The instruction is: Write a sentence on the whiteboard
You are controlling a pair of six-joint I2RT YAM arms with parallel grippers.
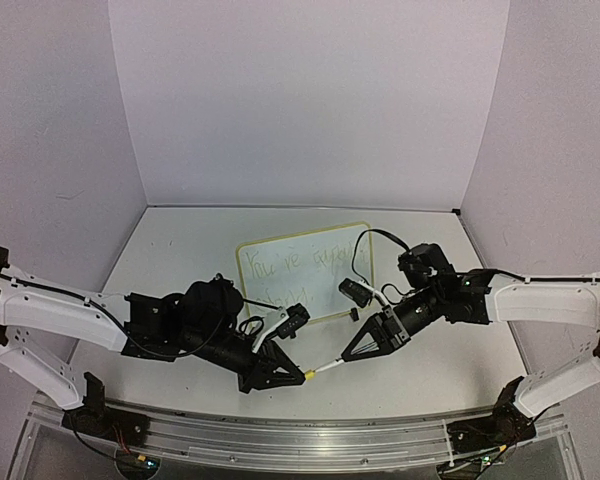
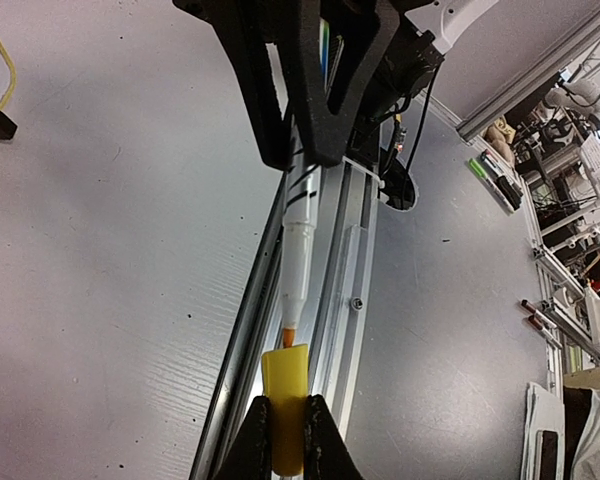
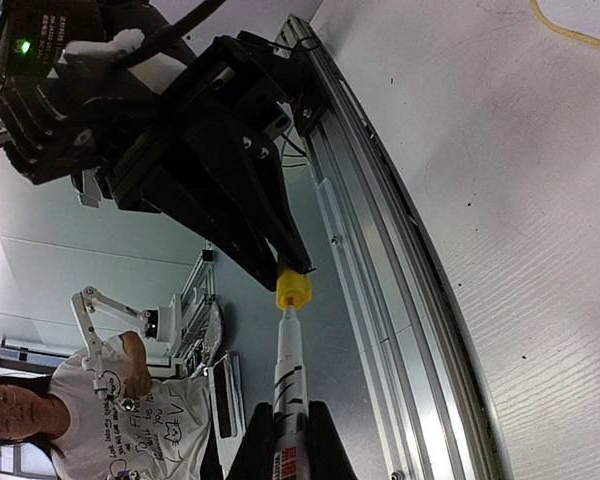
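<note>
Yellow handwriting covers the yellow-framed whiteboard (image 1: 315, 262), which lies on the table behind both arms; part of it is hidden by the arms. My right gripper (image 1: 346, 358) is shut on a white marker (image 3: 289, 370), whose orange tip (image 2: 288, 338) points towards the yellow cap (image 2: 286, 375). That cap sits between the fingers of my left gripper, which is shut on it. Marker and cap are lined up above the table's front part. The tip meets the cap's open end, and I cannot tell how far inside it reaches.
A metal rail (image 1: 300, 440) runs along the table's front edge, just below the two grippers. Bare table (image 1: 440, 375) lies to the right. Beyond the rail, several loose markers (image 2: 496, 181) rest on another surface. A person (image 3: 100, 410) sits there too.
</note>
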